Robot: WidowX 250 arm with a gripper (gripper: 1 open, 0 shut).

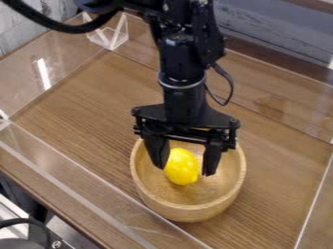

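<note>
A round tan bowl (189, 202) stands on the wooden table near the front middle, holding a yellow object (182, 169). My black gripper (185, 156) reaches down from above over the bowl. Its two fingers are spread open at either side of the yellow object, near its upper part. Whether they touch it cannot be told.
The wooden table (78, 107) has clear room to the left and right of the bowl. A pale wall runs along the back right. Clear plastic edging lines the left front, and a black cable lies at the lower left.
</note>
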